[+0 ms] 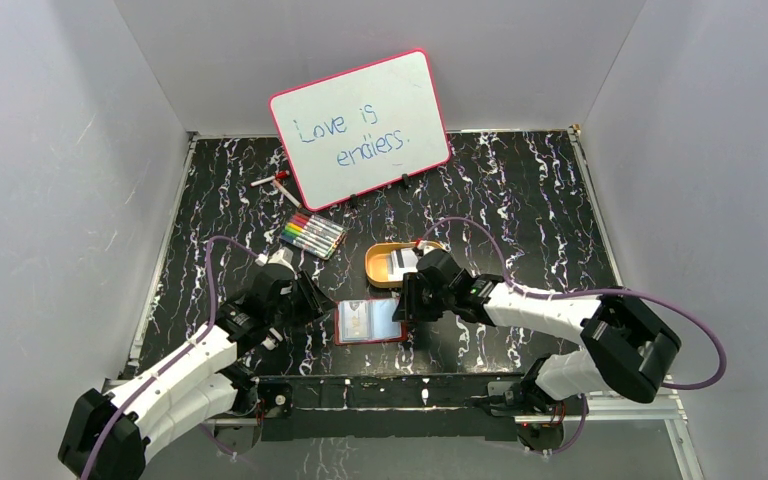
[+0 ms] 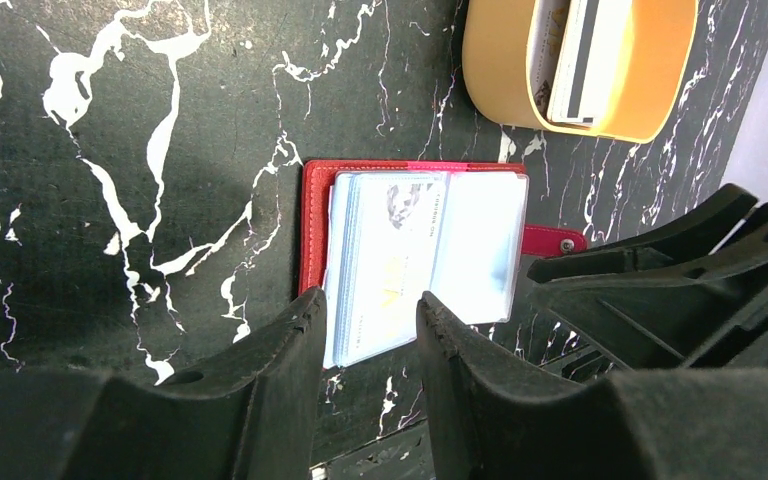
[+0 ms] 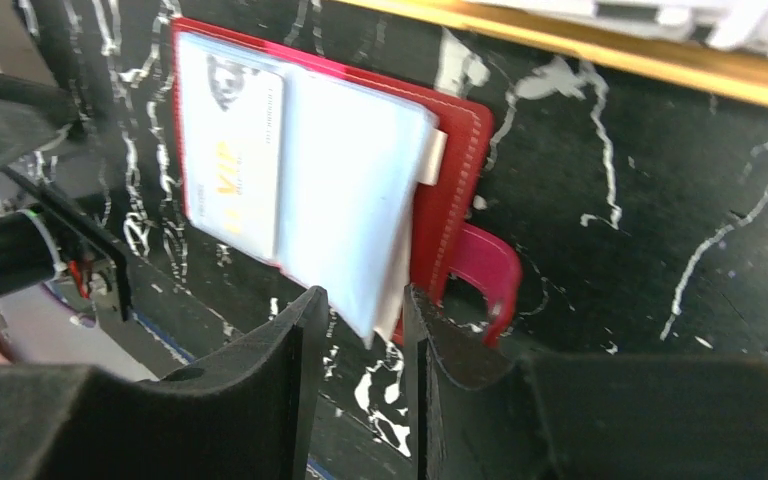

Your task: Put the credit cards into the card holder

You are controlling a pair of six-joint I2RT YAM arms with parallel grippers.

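Observation:
The red card holder [image 2: 314, 220] lies open on the marble table, its clear sleeves [image 2: 480, 240] spread, with a card bearing gold lettering [image 3: 230, 160] at its left side. My left gripper hangs just left of and above the holder, fingers apart with nothing between them. My right gripper is over the holder's right edge near its strap [image 3: 490, 270]; the edge of the clear sleeves shows between its fingers. A yellow tray [image 2: 490, 50] behind the holder holds white cards [image 2: 585, 55].
The whiteboard [image 1: 360, 130] lies at the back, with a pack of markers [image 1: 312, 235] and loose pens [image 1: 285, 190] left of the tray. The table's back right is clear.

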